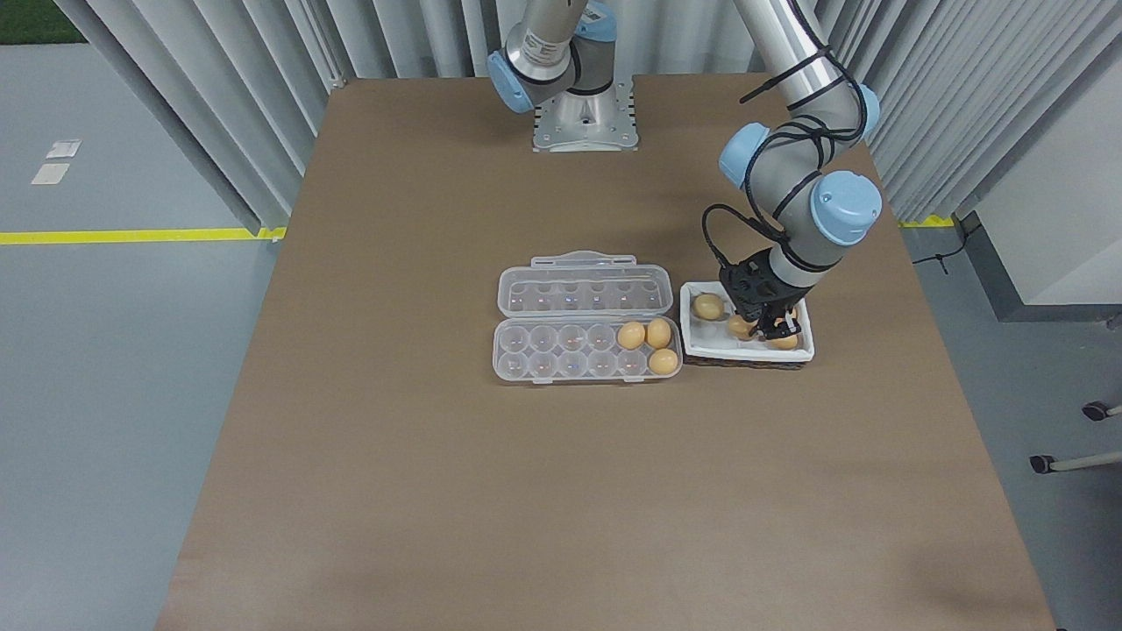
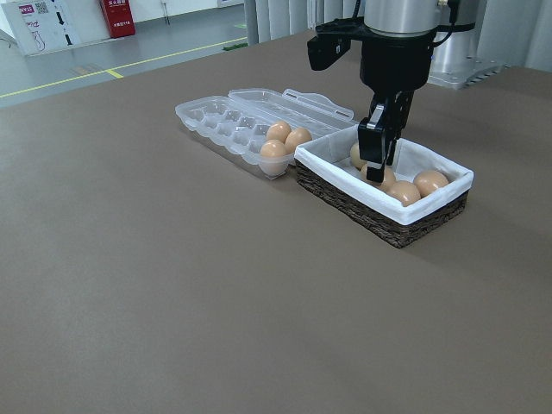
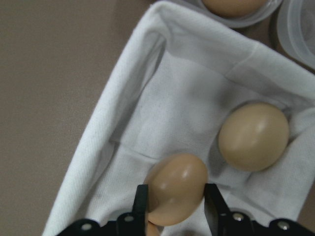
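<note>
My black gripper is down inside a cloth-lined wicker basket (image 2: 336,197), its fingertips on either side of a brown egg (image 3: 174,194); whether they press on it is unclear. Another egg (image 3: 253,136) lies apart in the basket, and more eggs (image 2: 429,182) show there in the left view. Left of the basket in the front view is an open clear plastic carton (image 1: 557,352) holding three eggs at its right end, with many empty cups.
My own arm (image 1: 584,116) stands at the back of the brown table (image 1: 526,473). The front and left of the table are clear.
</note>
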